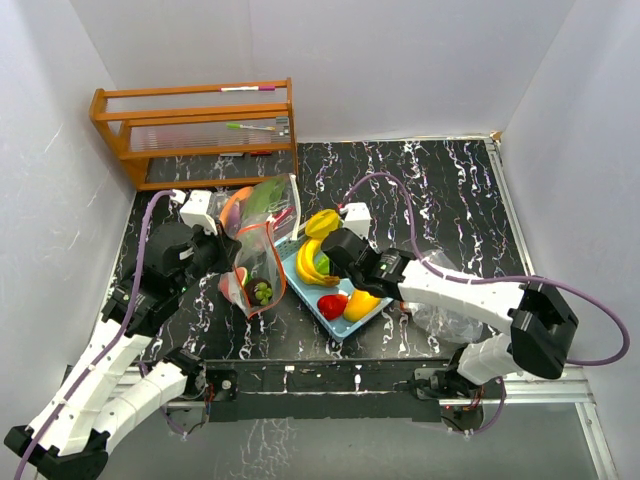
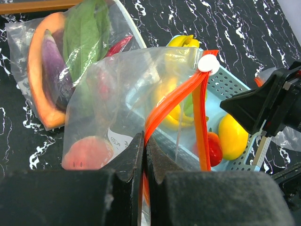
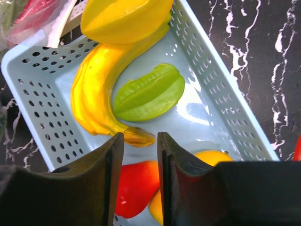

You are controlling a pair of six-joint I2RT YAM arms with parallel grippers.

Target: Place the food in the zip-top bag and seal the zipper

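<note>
A clear bag with orange zipper edges (image 2: pixel 165 106) stands partly open, a pink-red watermelon piece (image 2: pixel 88 153) inside. My left gripper is shut on its orange edge. In the top view, a dark and green item (image 1: pixel 260 292) also shows in this bag. To its right, a blue basket (image 3: pixel 35 101) holds bananas (image 3: pixel 94 87), a green star fruit (image 3: pixel 149 92), a yellow one (image 3: pixel 127 19), a red pepper (image 3: pixel 135 186) and a mango (image 2: pixel 233 136). Over the basket, my right gripper has its fingers apart, nothing held between them.
Behind the orange-edged bag lies another clear bag (image 1: pixel 283 188), with an eggplant, leaves and red and orange produce. A wooden rack (image 1: pixel 200 118) stands at the back left. Crumpled clear plastic (image 1: pixel 445 318) lies right of the basket. The back right table is clear.
</note>
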